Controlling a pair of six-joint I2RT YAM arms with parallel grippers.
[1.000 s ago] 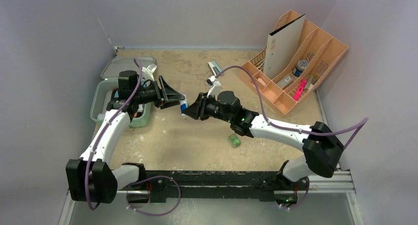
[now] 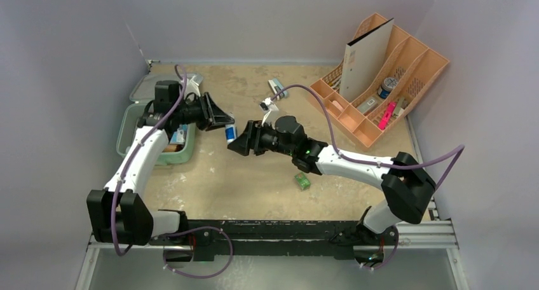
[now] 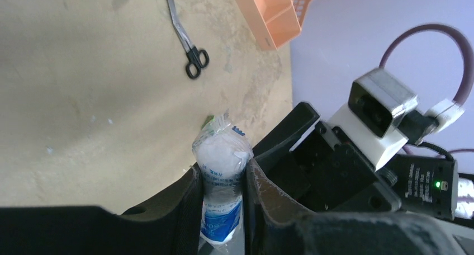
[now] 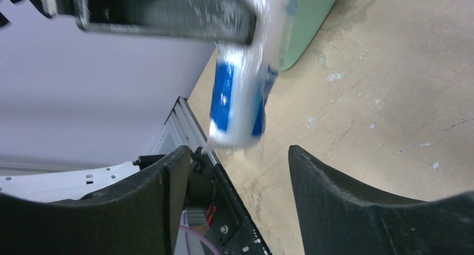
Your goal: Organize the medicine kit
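A clear-wrapped white and blue roll (image 2: 231, 134) is held off the table between the two arms. My left gripper is shut on this roll (image 3: 219, 216), its fingers pressing both sides. The right gripper stands open just below the roll's blue end (image 4: 237, 107), with nothing between its fingers. Under the left arm is the green medicine kit box (image 2: 186, 152), its lid (image 2: 145, 88) folded back; items lie inside, partly hidden by the arm.
An orange divided organizer (image 2: 356, 128) holding a white folder and small items stands at the back right. Scissors (image 3: 193, 56) lie on the table. A small green box (image 2: 302, 181) is near the front. Open table lies around the grippers.
The right gripper's fingers have come away from the roll's lower end. The left gripper, with the roll, has shifted slightly toward the back.
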